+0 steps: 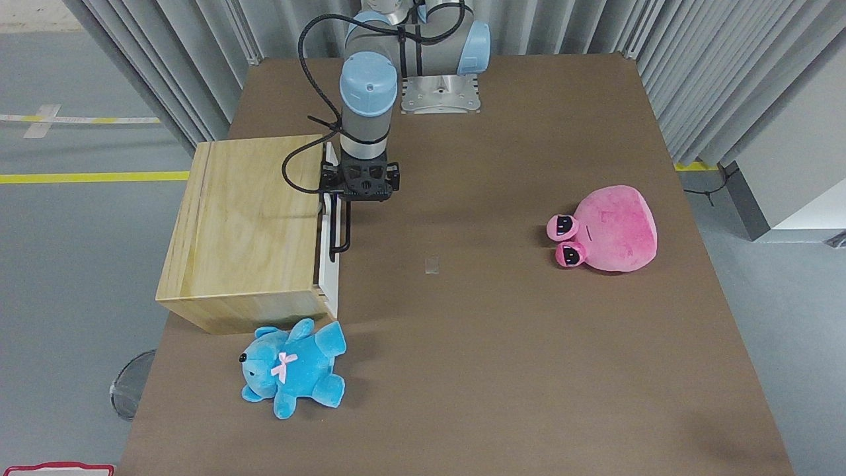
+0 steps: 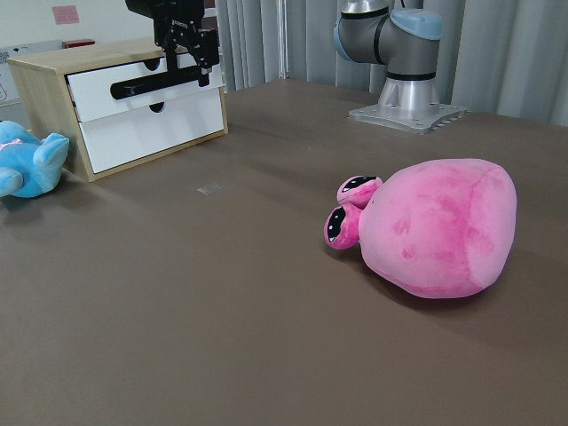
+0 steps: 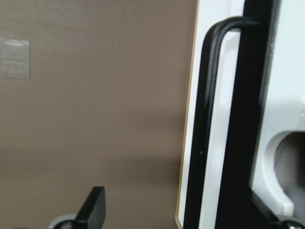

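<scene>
A wooden two-drawer cabinet (image 1: 246, 222) stands at the table's left with white drawer fronts (image 2: 151, 124). My black gripper (image 2: 188, 64) is at the upper drawer, against its front by the long black handle (image 2: 133, 86). In the wrist view the black handle bar (image 3: 207, 95) runs vertically along the white front, with part of a round cutout at the right. The upper drawer looks pushed nearly flush. Whether the fingers are closed on anything cannot be told.
A blue teddy bear (image 1: 297, 369) lies in front of the cabinet. A pink plush toy (image 1: 611, 230) lies on the right of the table (image 1: 515, 357). The middle and front right of the table are clear.
</scene>
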